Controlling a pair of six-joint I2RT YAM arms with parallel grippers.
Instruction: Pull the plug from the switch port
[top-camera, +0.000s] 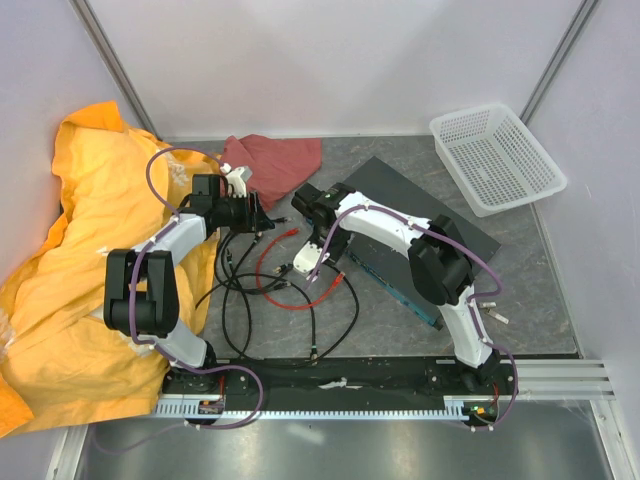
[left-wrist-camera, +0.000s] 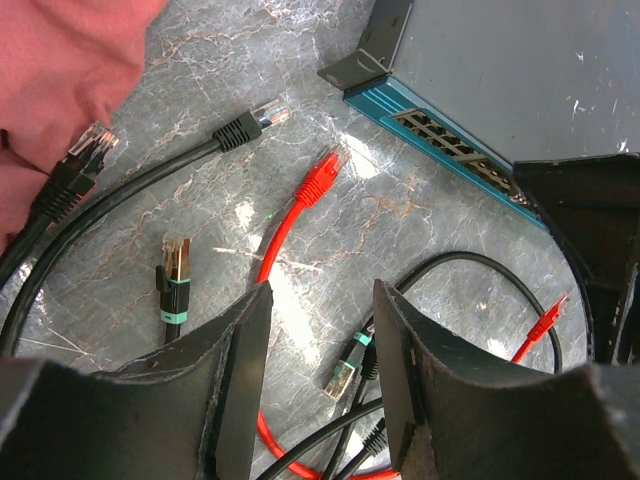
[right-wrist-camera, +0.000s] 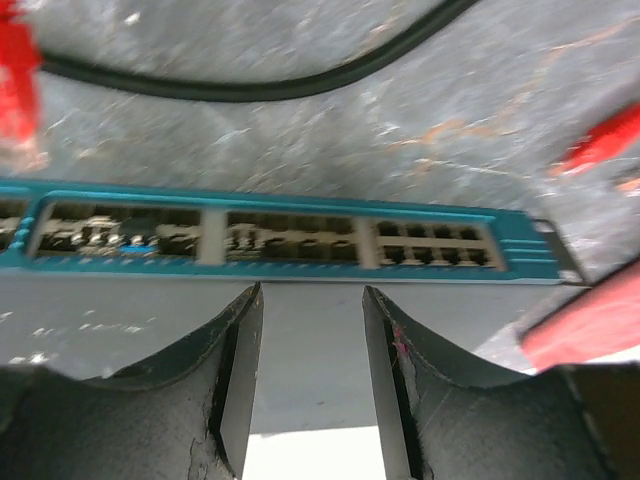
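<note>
The dark switch (top-camera: 385, 185) lies slanted on the right half of the grey surface. Its teal port face (right-wrist-camera: 290, 272) crosses the right wrist view, and no cable plug shows in the visible ports. My right gripper is open over the switch body behind that face, with nothing between its fingers. My left gripper has its fingers apart, empty, above loose cables left of the switch. A red plug (left-wrist-camera: 320, 180) and a black-booted plug (left-wrist-camera: 240, 130) lie free on the surface. A second red plug (left-wrist-camera: 545, 322) lies nearer the right side.
A red cloth (top-camera: 290, 165) lies at the back, a yellow cloth (top-camera: 60, 290) along the left. The white basket (top-camera: 480, 205) stands at the back right. Tangled black cables (top-camera: 250, 320) cover the front middle. Part of the right arm (left-wrist-camera: 590, 235) overhangs the switch.
</note>
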